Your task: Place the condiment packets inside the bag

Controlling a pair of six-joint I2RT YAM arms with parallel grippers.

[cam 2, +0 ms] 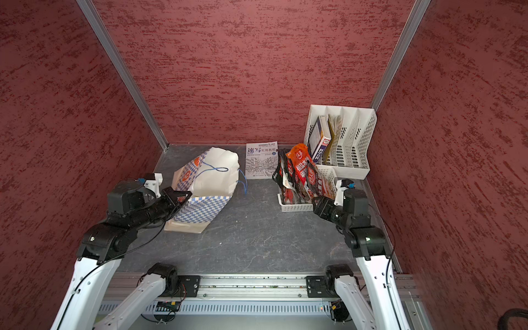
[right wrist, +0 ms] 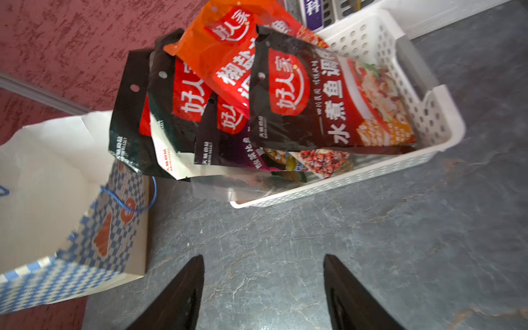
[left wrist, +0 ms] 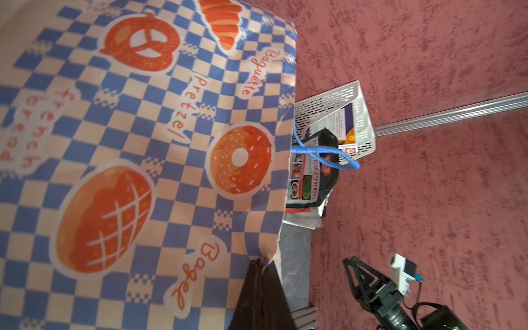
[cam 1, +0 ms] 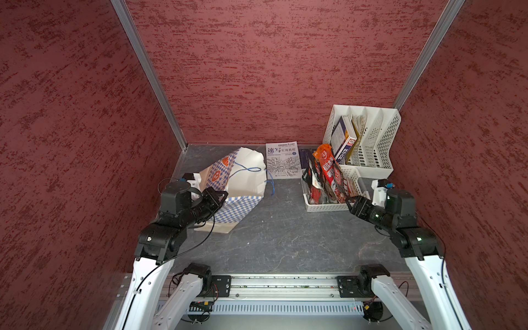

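Note:
The paper bag [cam 1: 247,167], checked blue and white with pastry prints and blue handles, leans over toward the right back, its cream inside facing up. My left gripper is shut on the bag's edge at its near side. Red, orange and black condiment packets [right wrist: 286,82] stand bunched in a white perforated basket [cam 1: 324,206] on the right. My right gripper is open at the basket's front, above grey tabletop, with nothing between its fingers.
A white file rack [cam 2: 356,137] with books stands at the back right. A booklet [cam 2: 261,162] lies at the back centre. The middle front of the table [cam 1: 275,236] is clear.

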